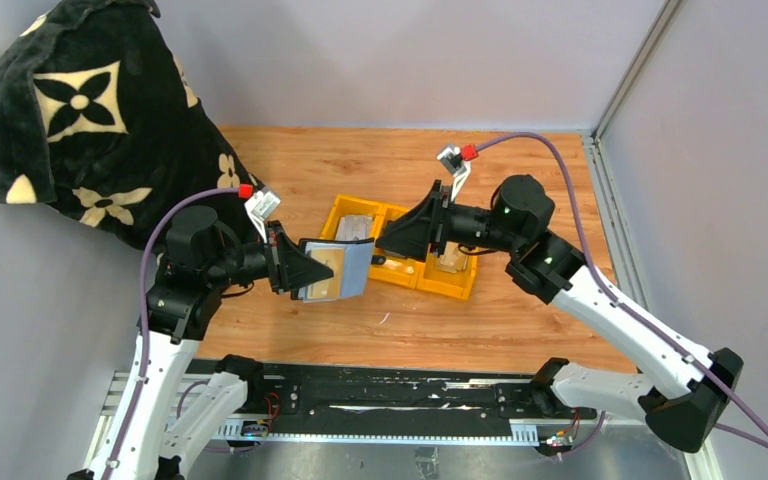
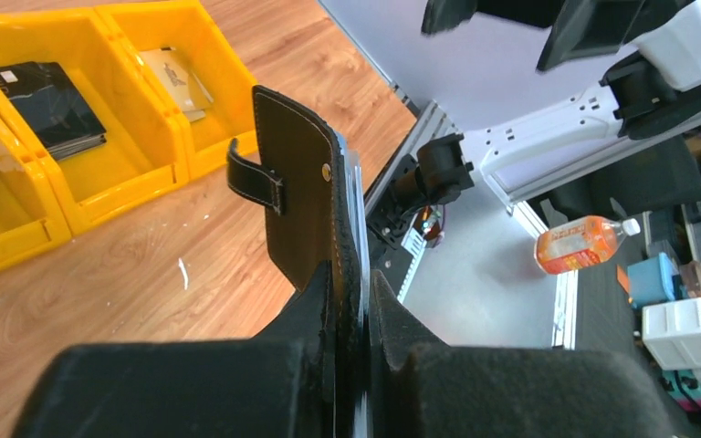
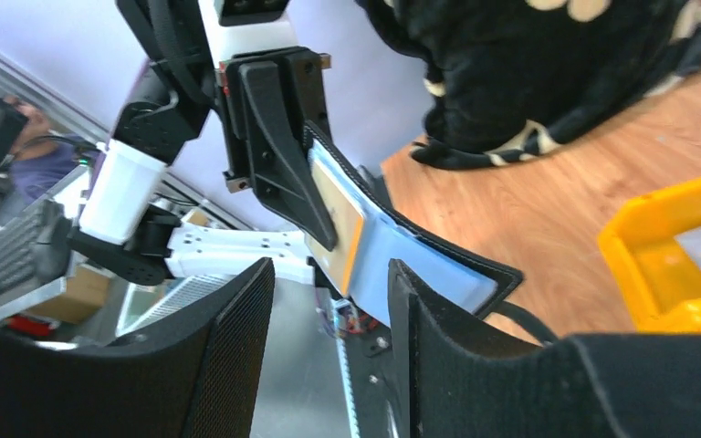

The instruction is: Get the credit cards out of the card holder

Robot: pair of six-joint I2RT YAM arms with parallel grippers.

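The card holder, dark with a snap strap (image 2: 254, 182) and pale blue inner sleeves (image 1: 356, 270), hangs unfolded above the table. My left gripper (image 1: 326, 283) is shut on it, the fingers pinching it near a yellowish card (image 1: 326, 268) on its inner face. In the left wrist view, the holder (image 2: 297, 196) rises on edge from between the fingertips. My right gripper stands open to the right of the holder, apart from it, with nothing between its fingers. How many cards sit in the sleeves cannot be made out.
Behind and below the grippers lies a yellow divided tray (image 1: 443, 283) with cards in its compartments, including a dark stack (image 2: 46, 105). A black patterned cloth (image 1: 110, 130) fills the back left. Bare wooden table (image 1: 520, 325) lies to the right.
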